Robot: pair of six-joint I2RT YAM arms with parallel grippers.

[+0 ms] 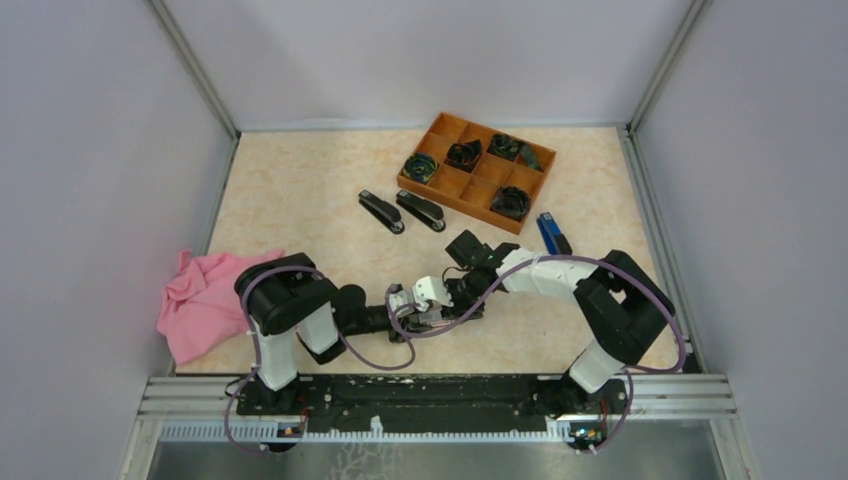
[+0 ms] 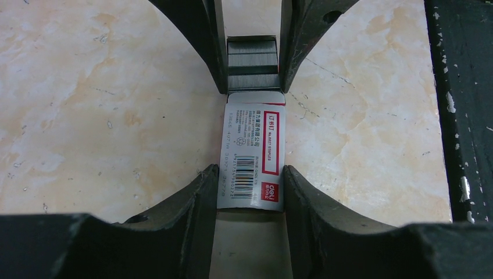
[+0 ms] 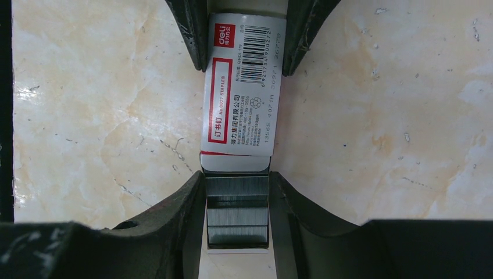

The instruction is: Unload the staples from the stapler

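Observation:
A white Deli staples box (image 2: 251, 151) lies low over the table, its inner tray of silver-grey staple strips (image 3: 237, 212) slid out at one end. My left gripper is shut on the box at one end; my right gripper is shut on the staple tray at the other, the two facing each other. In the top view two black staplers, a left one (image 1: 380, 212) and a right one (image 1: 420, 210), lie behind my arms, and a blue stapler (image 1: 551, 233) lies at the right.
A wooden divided tray (image 1: 460, 180) with dark coiled items stands at the back. A pink cloth (image 1: 200, 300) lies at the left. The back-left of the table (image 1: 290, 190) is clear.

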